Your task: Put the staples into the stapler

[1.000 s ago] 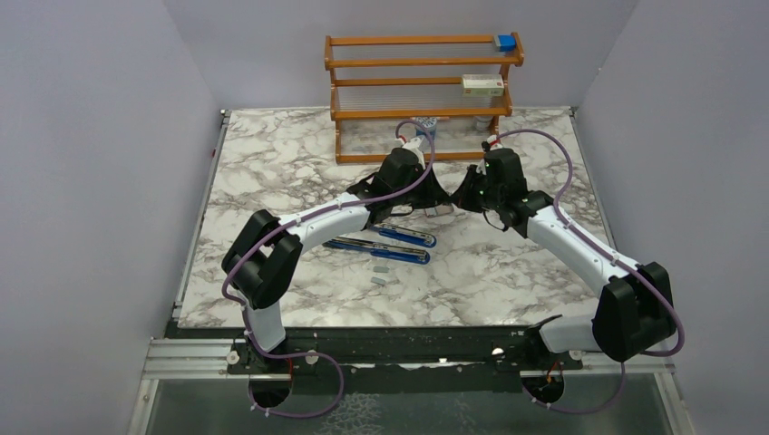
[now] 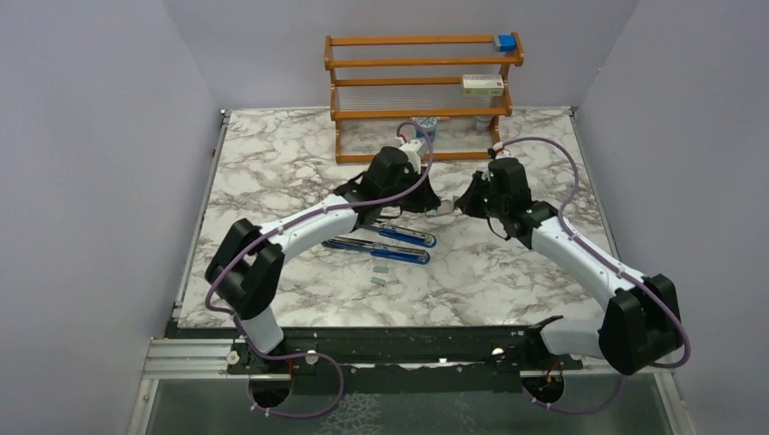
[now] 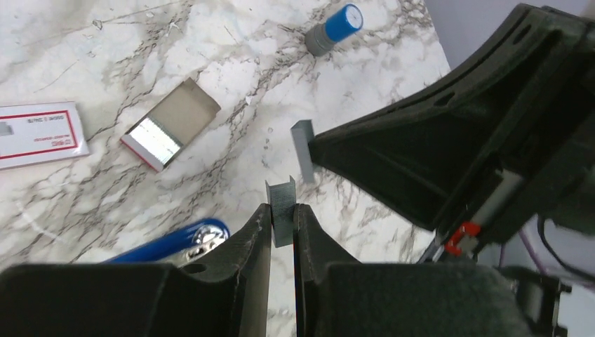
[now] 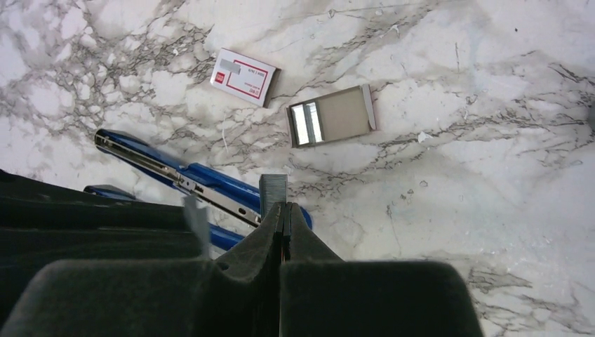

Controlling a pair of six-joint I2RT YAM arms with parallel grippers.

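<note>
My left gripper is shut on a grey staple strip (image 3: 281,198), which sticks out past its fingertips in the left wrist view. Facing it, my right gripper is shut too, and another thin staple strip (image 4: 273,187) stands at its tips. Between the two grippers there is a small gap. Two long blue staplers, one nearer the front (image 2: 390,253) and one behind it (image 2: 403,235), lie on the marble table to the lower left of the grippers, partly covered by the left arm in the top view.
Below the grippers, an open box tray (image 4: 344,118) holds a few staple strips at one end; its white-and-red sleeve (image 4: 243,77) lies beside it. Two loose strips (image 2: 378,280) rest in front of the staplers. A wooden rack (image 2: 422,115) stands at the back. Table right of the staplers is clear.
The gripper tips, close together before, have drawn apart: the left arm has shifted left and the right arm to the right. A staple strip now shows in the gap between them.
</note>
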